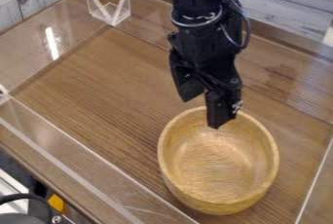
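The black gripper [203,105] hangs in the centre of the camera view, pointing down, just above the back rim of a round yellow bowl [216,169]. Its fingers are spread apart, with nothing visible between them. The inside of the bowl looks empty. The arm covers the part of the wooden surface behind the gripper, and no green block shows there.
A clear V-shaped holder [109,12] stands at the back left. The wooden table [92,92] is clear on the left, bordered by transparent edging. White boards run behind the table at the back, and cables lie at the lower left corner.
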